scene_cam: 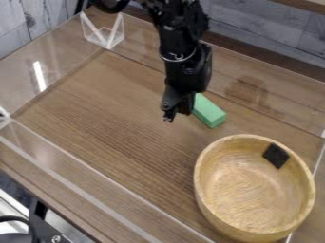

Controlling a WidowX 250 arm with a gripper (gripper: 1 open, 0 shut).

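Note:
My gripper [169, 114] hangs from the top middle in the camera view, low over the wooden table, just left of a green block [207, 111]. It looks shut, and I see nothing held between its fingertips. The block lies flat, partly behind the gripper at its upper end.
A large tan bowl [248, 195] fills the lower right, with a black block [276, 156] at its upper right rim. A clear plastic piece [102, 30] stands at the back left. The table's left and middle are clear.

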